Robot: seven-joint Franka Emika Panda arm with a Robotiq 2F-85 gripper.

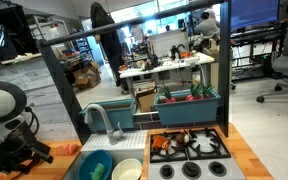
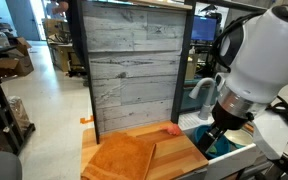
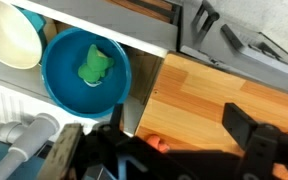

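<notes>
My gripper stands open over the wooden counter, its dark fingers wide apart and nothing held between them. In exterior view 2 the gripper hangs low above the board, to the right of a folded orange cloth. A small red-orange item lies on the wood near the bottom of the wrist view, partly hidden by the gripper. Inside the sink sits a blue bowl with a green object in it; a cream bowl is beside it.
A silver faucet rises behind the sink. To the right is a stove with a pan or food on a burner. The grey plank wall borders the counter, and a teal planter box stands at the back.
</notes>
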